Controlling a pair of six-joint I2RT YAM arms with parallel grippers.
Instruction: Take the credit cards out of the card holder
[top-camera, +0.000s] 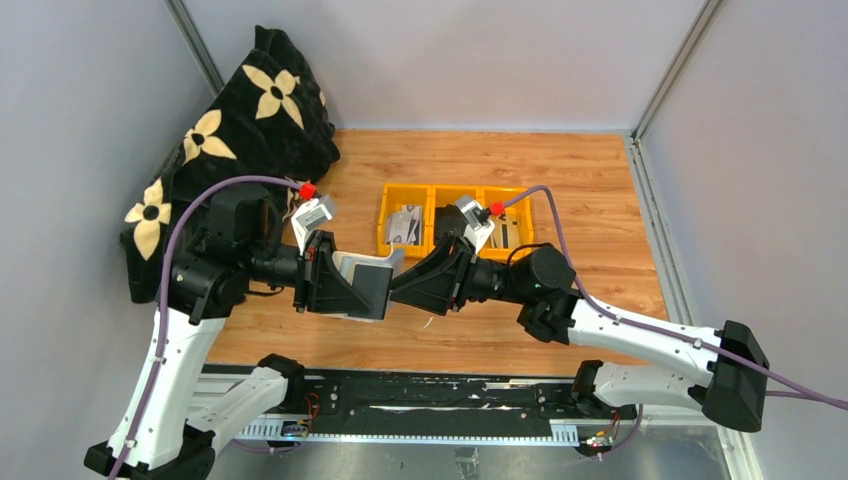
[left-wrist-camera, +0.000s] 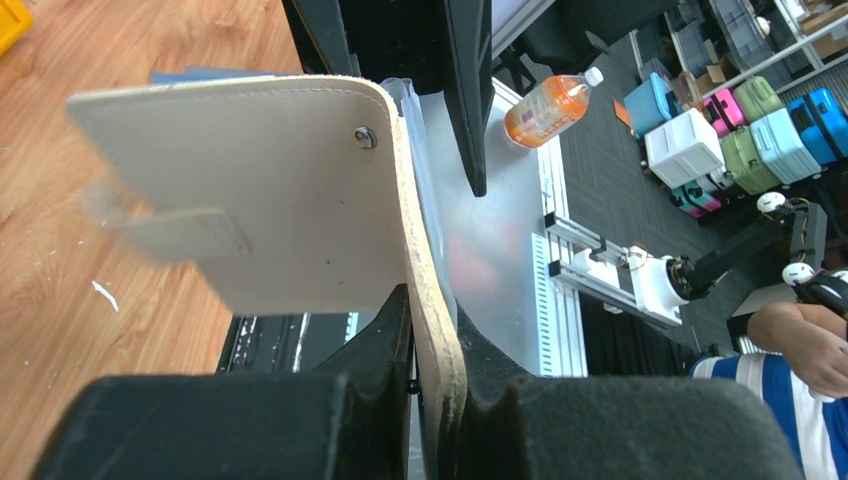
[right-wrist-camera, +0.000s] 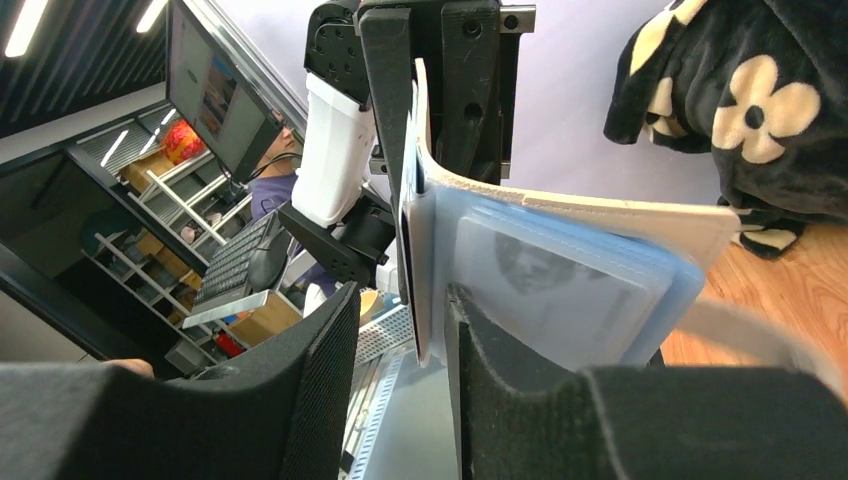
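Note:
My left gripper (top-camera: 338, 285) is shut on the open card holder (top-camera: 370, 290), gripping it by its edge in mid-air. In the left wrist view the holder's beige outer cover (left-wrist-camera: 270, 200) and stud show, with translucent sleeves behind. In the right wrist view the clear bluish sleeves (right-wrist-camera: 560, 280) face me, a card inside them. My right gripper (top-camera: 402, 293) is open at the holder's right side, its fingertips by the sleeves and the holder's edge; whether they touch is unclear.
A yellow three-compartment tray (top-camera: 432, 194) with cards and dark items sits at the back of the wooden table. A black flowered cushion (top-camera: 230, 140) fills the left back corner. The table's right side (top-camera: 600, 220) is clear.

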